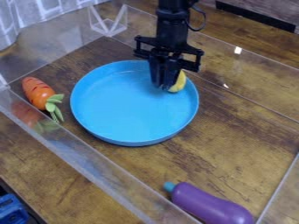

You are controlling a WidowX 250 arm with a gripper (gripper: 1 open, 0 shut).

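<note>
My black gripper [163,68] reaches down over the back of a blue plate [128,105], shut on a yellow object [177,80] at the plate's back right edge. The object is mostly hidden behind the dark fingers, so its shape is hard to tell.
A toy carrot [38,93] lies left of the plate, and a purple eggplant [211,203] at the bottom right. Clear walls border the wooden table [233,131]. The right side of the table is mostly free, and a blue object [10,210] sits at the bottom left corner.
</note>
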